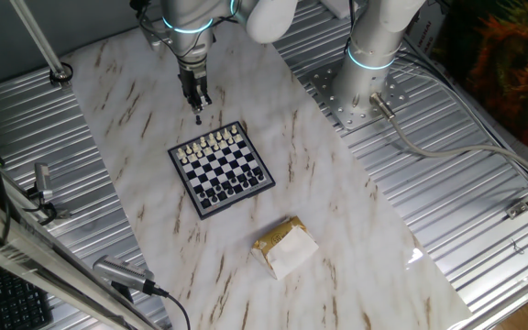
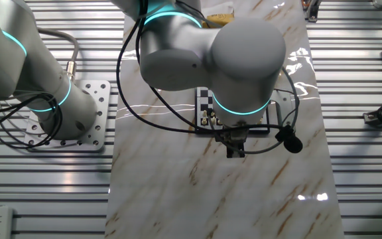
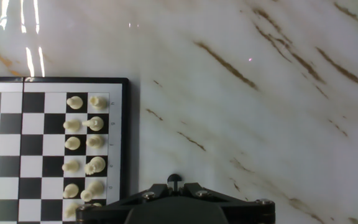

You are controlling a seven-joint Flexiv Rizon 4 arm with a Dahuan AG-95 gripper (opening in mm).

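Beyond the white-piece side of the chessboard (image 1: 221, 170), my gripper (image 1: 199, 110) hangs over the marble table in exterior view 1. It is shut on a small black piece (image 1: 198, 120), which looks like a chess piece and points downward. In the wrist view, the round dark end of that black piece (image 3: 174, 178) shows at the tips of the gripper. White chess pieces (image 3: 95, 142) stand in two rows at the board's near edge there. Black chess pieces (image 1: 232, 188) line the opposite side in exterior view 1. The arm covers much of the board in exterior view 2.
A gold and white packet (image 1: 285, 247) lies on the table past the black-piece side. Bare marble (image 3: 247, 124) surrounds the gripper. The arm's base (image 1: 360, 92) is bolted beside the table, and a camera (image 1: 125, 274) stands at the opposite edge.
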